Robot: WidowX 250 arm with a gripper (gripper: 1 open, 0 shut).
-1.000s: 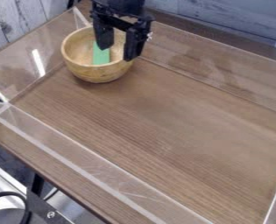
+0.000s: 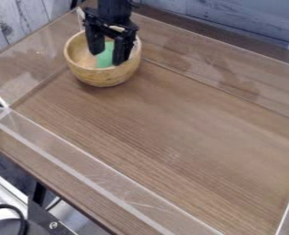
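A wooden bowl (image 2: 101, 75) sits at the back left of the wooden table, holding a green object (image 2: 104, 57). My black gripper (image 2: 108, 40) is over the bowl, its fingers reaching down at the green object. The fingers look apart; whether they touch the object is unclear.
The wooden table (image 2: 172, 147) is bare across the middle, right and front. Pale panels stand along the back and left. Black cables lie at the lower left, off the table's edge.
My gripper has moved left, from the bowl's right side to over its middle.
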